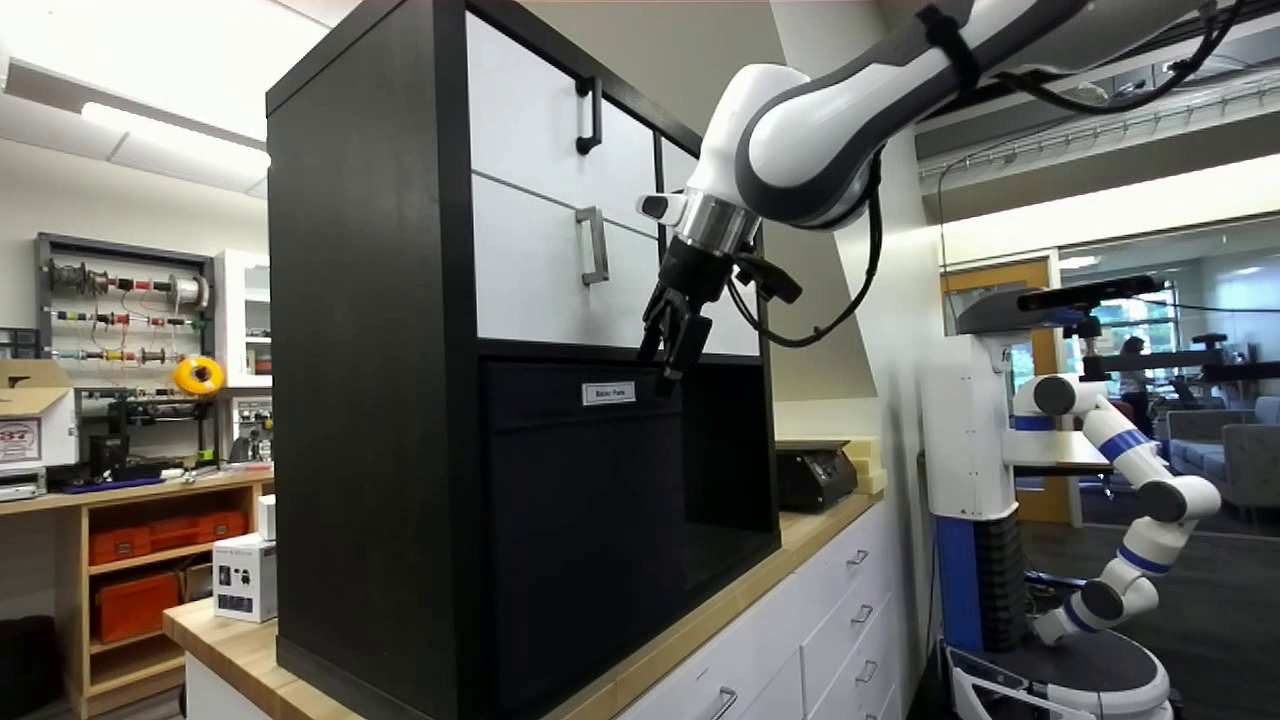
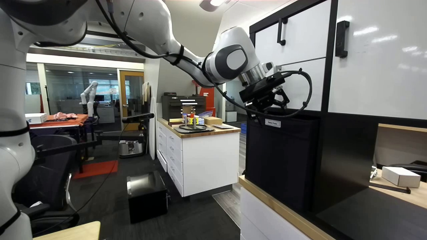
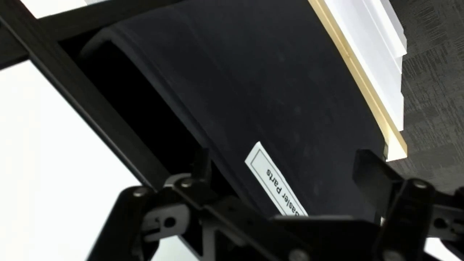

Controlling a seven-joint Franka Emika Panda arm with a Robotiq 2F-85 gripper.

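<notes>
A dark fabric bin (image 1: 582, 504) fills the lower left compartment of the black cabinet (image 1: 360, 360). On its upper front is a white label (image 1: 608, 394), reading "Basler Parts" in the wrist view, its first letter partly hidden. My gripper (image 1: 663, 360) is tilted downward beside the bin's top right part in exterior view 1. In the wrist view its fingers (image 3: 375, 174) stand wide apart, one near the dark gap above the bin's top edge, the other over its front. The fingers are open with nothing held; contact with the bin cannot be made out.
White drawer fronts with handles (image 1: 593, 246) sit directly above the bin. The compartment right of it (image 1: 729, 456) looks empty. A wooden counter edge (image 1: 720, 582) runs below, over white drawers. My cable (image 2: 306, 94) loops out near the cabinet front.
</notes>
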